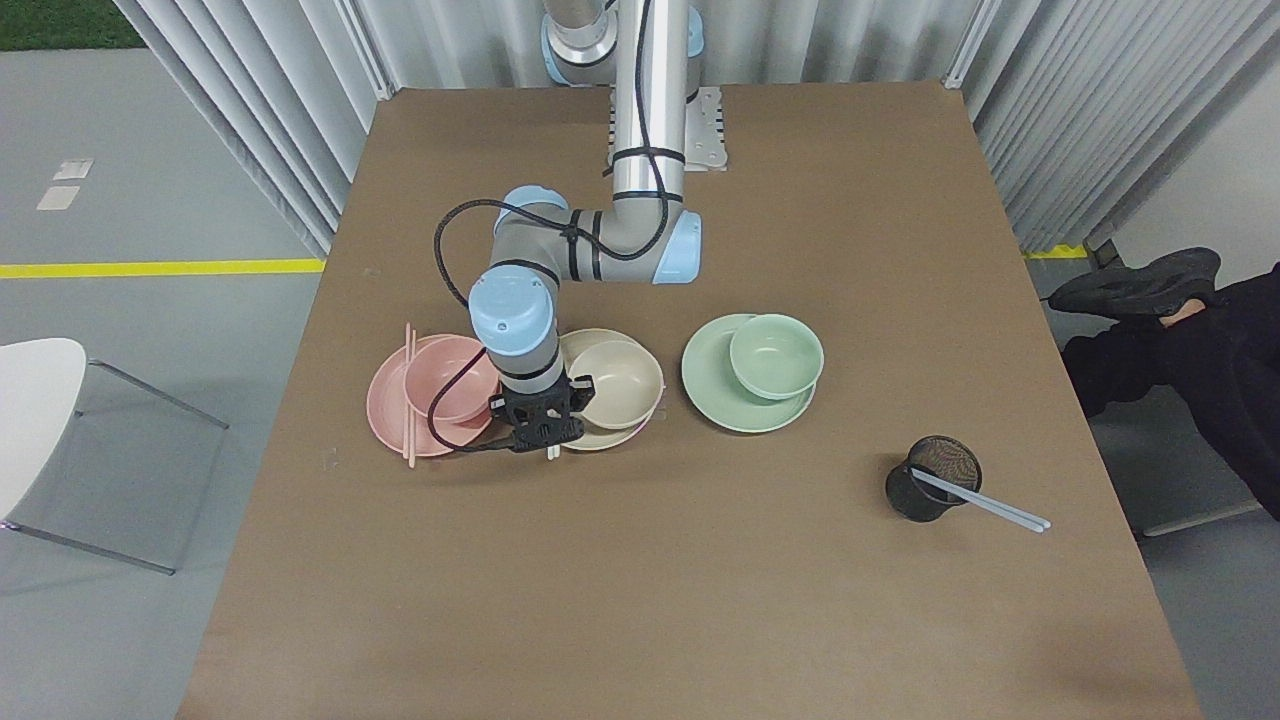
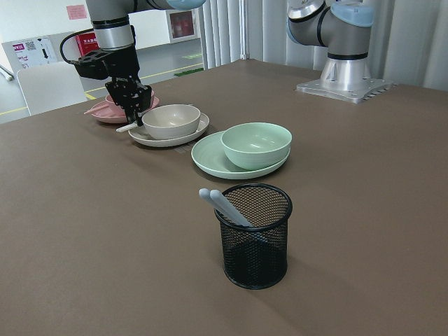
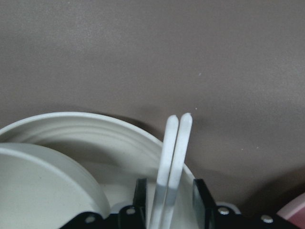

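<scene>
My gripper (image 1: 542,426) is low over the cream plate (image 2: 157,142) at the cream bowl's (image 1: 612,382) left. In the wrist view its fingers stand open on either side of a pair of pale chopsticks (image 3: 175,167) lying across the plate's rim, beside the cream bowl (image 3: 43,186). Whether the fingers touch the chopsticks I cannot tell.
A pink plate (image 1: 387,414) with pink bowl (image 1: 438,374) and chopsticks stands left, a green plate (image 1: 708,378) and bowl (image 1: 775,354) right. A mesh holder (image 1: 918,492) with pale chopsticks stands front right. The table's front (image 1: 660,600) is otherwise clear.
</scene>
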